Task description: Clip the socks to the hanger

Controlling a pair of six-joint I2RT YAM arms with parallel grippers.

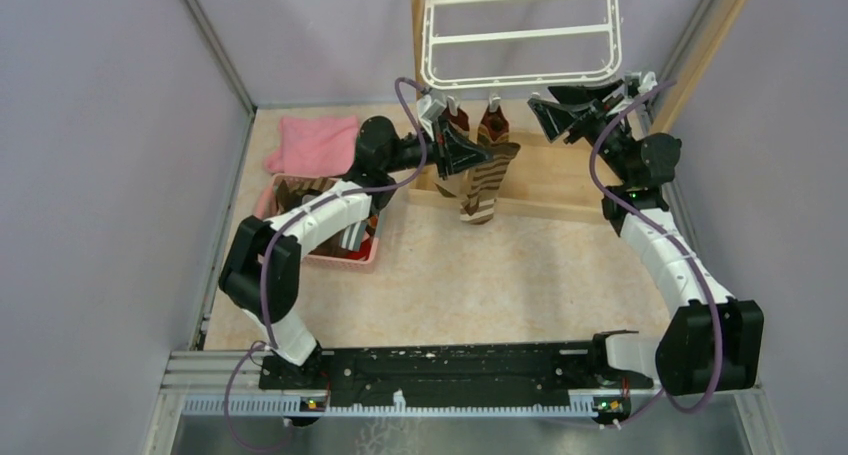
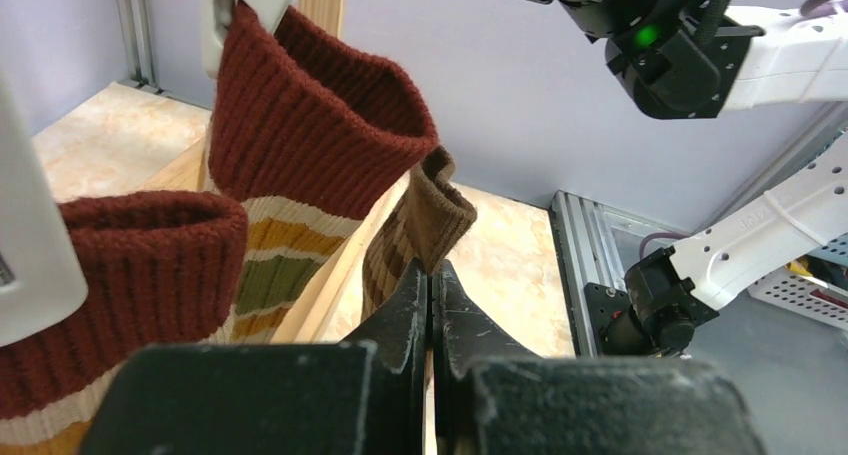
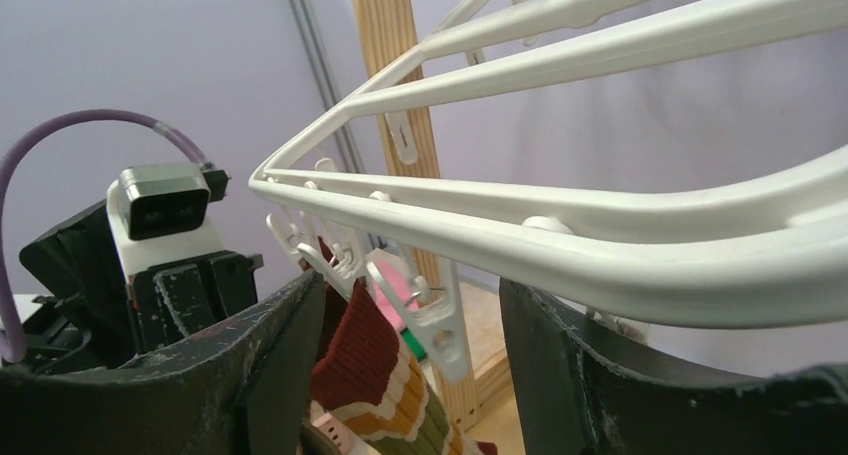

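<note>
Striped socks (image 1: 485, 185) with red cuffs hang from clips on the white hanger (image 1: 515, 80); in the left wrist view two red cuffs (image 2: 310, 105) sit at white clips. My left gripper (image 1: 478, 157) is shut in front of them, at a folded brown sock part (image 2: 420, 225); whether it pinches that fabric is unclear. My right gripper (image 1: 545, 115) stands part open just right of the hanger's lower rail, near an empty white clip (image 3: 430, 325), with no sock visibly between its fingers.
A pink basket (image 1: 340, 263) of socks and a pink cloth (image 1: 312, 145) are at the left of the table. A wooden tray (image 1: 560, 175) lies below the hanger; the front of the table is clear.
</note>
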